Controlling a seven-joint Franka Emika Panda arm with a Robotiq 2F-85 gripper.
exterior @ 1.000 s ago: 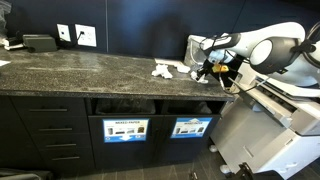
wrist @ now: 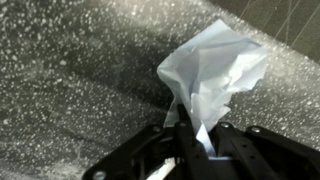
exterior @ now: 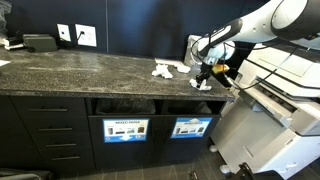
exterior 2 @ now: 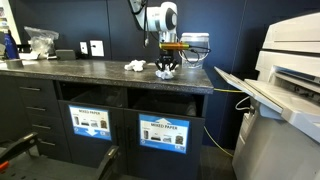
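In the wrist view a crumpled piece of white paper [wrist: 215, 72] sticks out from between the fingers of my gripper, which is shut on it. The same paper [exterior: 202, 86] shows just below the gripper [exterior: 203, 77] in exterior view 1, over the right end of the dark speckled counter. From exterior view 2 the paper [exterior 2: 165, 73] appears close to the counter's surface near its front edge; whether it still touches the counter I cannot tell.
More crumpled white paper [exterior: 161, 71] lies on the counter to the left of the gripper. Below are two open bins labelled mixed paper, with signs [exterior 2: 91, 121] on their fronts. White machinery [exterior 2: 285, 110] stands right of the counter.
Over the last second the arm has shifted, and the gripper stands nearer the counter's front. The white paper beneath it now shows more fully. The other paper has stayed put.
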